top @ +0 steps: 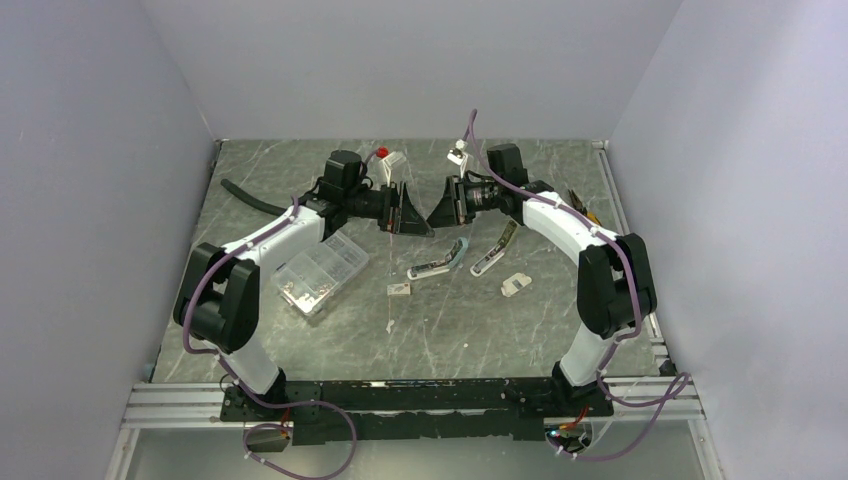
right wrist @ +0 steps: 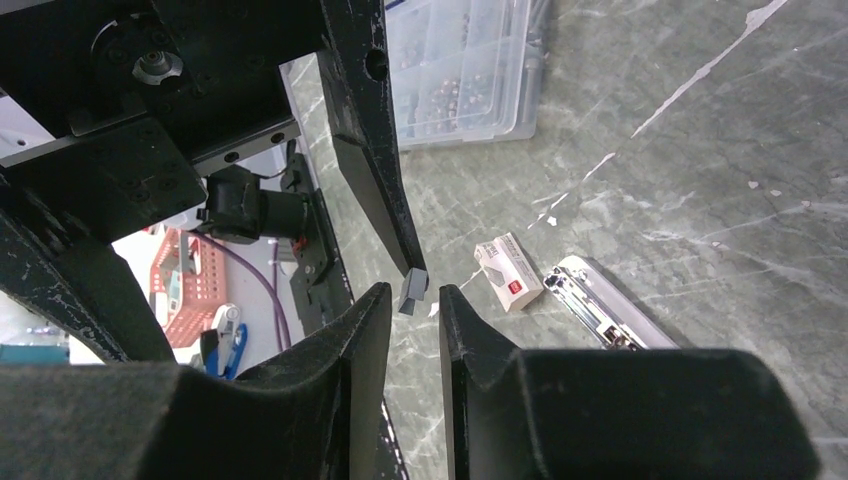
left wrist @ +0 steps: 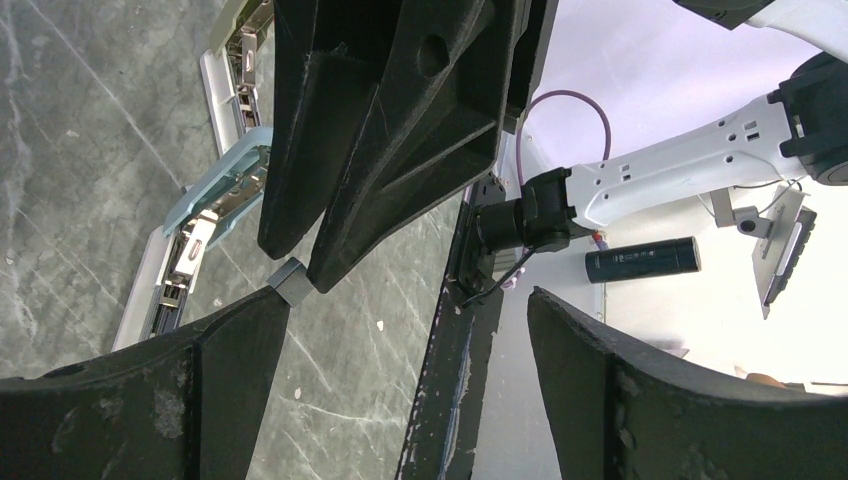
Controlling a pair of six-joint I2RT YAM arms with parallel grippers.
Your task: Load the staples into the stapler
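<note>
My left gripper (top: 405, 222) and right gripper (top: 443, 218) meet tip to tip above the table. The left is open wide. A small grey staple strip (left wrist: 292, 283) is at one left fingertip, between the right fingertips, which stand part open; whether they touch it I cannot tell. Below lie two opened staplers, one light blue (top: 438, 266), the other olive (top: 490, 257), and a small staple box (top: 398, 289).
A clear compartment case (top: 320, 270) lies at left, a white packet (top: 516, 284) at right, a dark strip (top: 250, 200) at back left. The front middle of the table is mostly free.
</note>
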